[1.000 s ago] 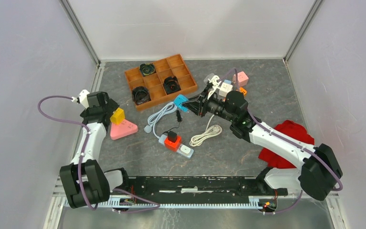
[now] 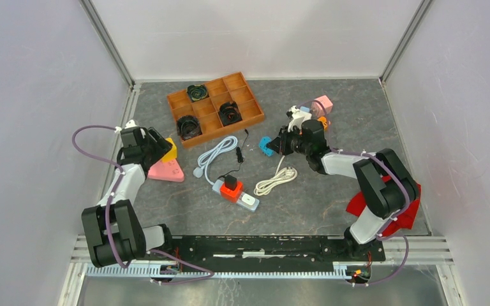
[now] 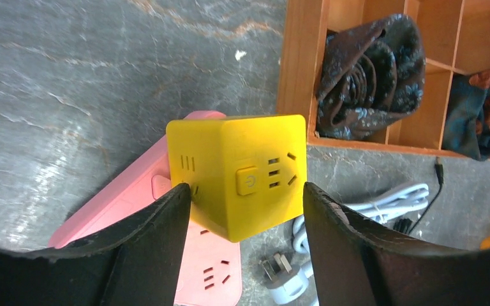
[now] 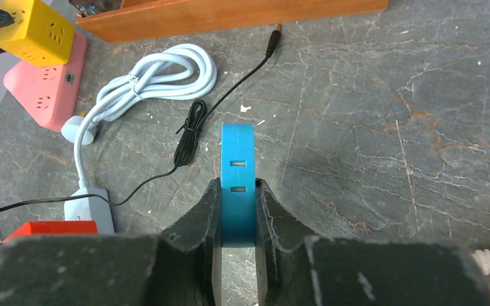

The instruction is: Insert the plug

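Observation:
My left gripper (image 2: 159, 141) is at the yellow cube socket (image 3: 255, 178), its fingers part open on either side of it, over a pink socket strip (image 3: 207, 268) on the left. In the right wrist view a blue socket block (image 4: 238, 210) sits between the fingers of my right gripper, seemingly held above the table at the centre-right. A white plug (image 3: 284, 284) on a pale coiled cable (image 2: 217, 150) lies beside the pink strip. A red socket cube (image 2: 231, 191) with a black top sits on a pale strip.
A wooden compartment tray (image 2: 242, 92) with dark rolled items stands at the back. A cream cable coil (image 2: 274, 183), small blocks (image 2: 323, 102) and a red cloth (image 2: 405, 217) lie on the right. The front middle-right is clear.
The right gripper has moved right with the blue block, its arm drawing back. The left gripper has shifted slightly right at the yellow cube, which appears moved a little right and up.

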